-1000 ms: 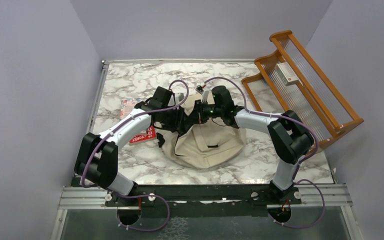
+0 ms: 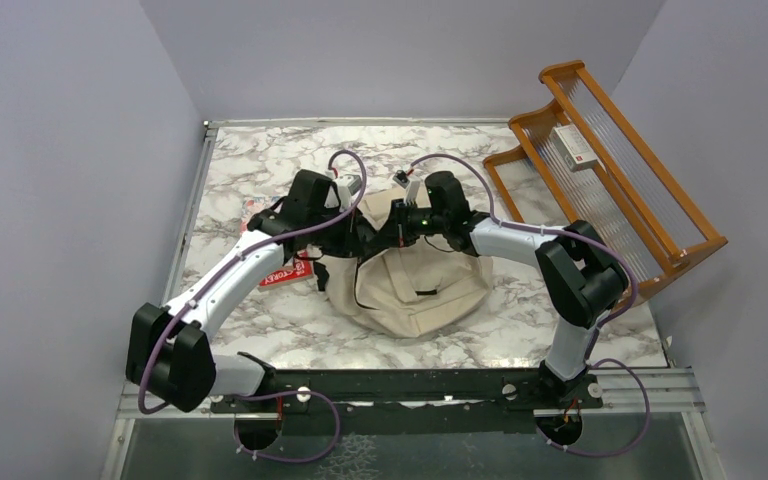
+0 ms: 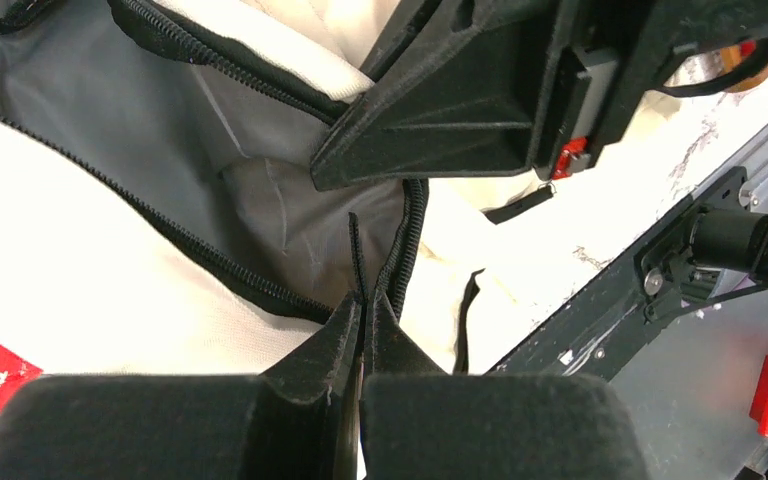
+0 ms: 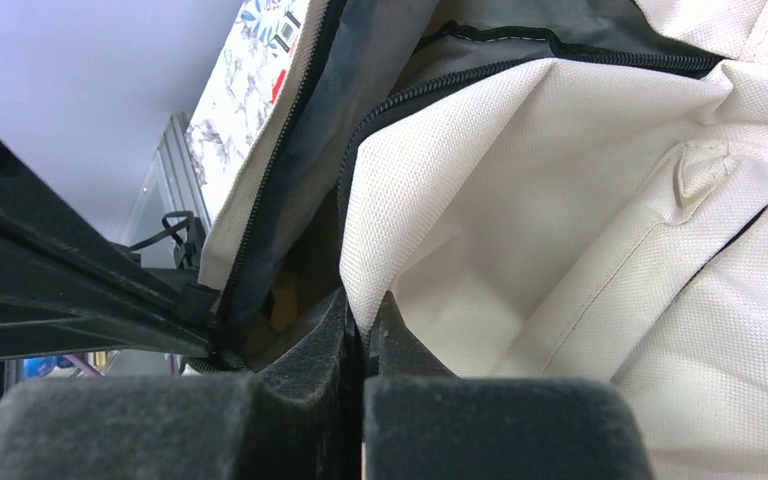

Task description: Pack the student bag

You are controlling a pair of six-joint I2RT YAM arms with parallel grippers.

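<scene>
A cream bag (image 2: 415, 290) lies on the marble table, its dark zipped mouth gaping in the left wrist view. My left gripper is shut on the black zipper pull (image 3: 356, 240), whose strap end sticks up past the fingertips. On the bag's cream edge (image 4: 410, 190), beside the zipper teeth, my right gripper is closed, with the fabric pinched between its tips. Both grippers (image 2: 378, 238) are close together over the opening in the top view, and they hide part of it.
A book (image 2: 286, 274) with white letters on red lies left of the bag, partly under the left arm. To the right stands a tilted wooden rack (image 2: 650, 160) with a small white box (image 2: 573, 147) on it. The front table strip is bare.
The left arm has shifted left and slightly up in the top view. The right arm stays put.
</scene>
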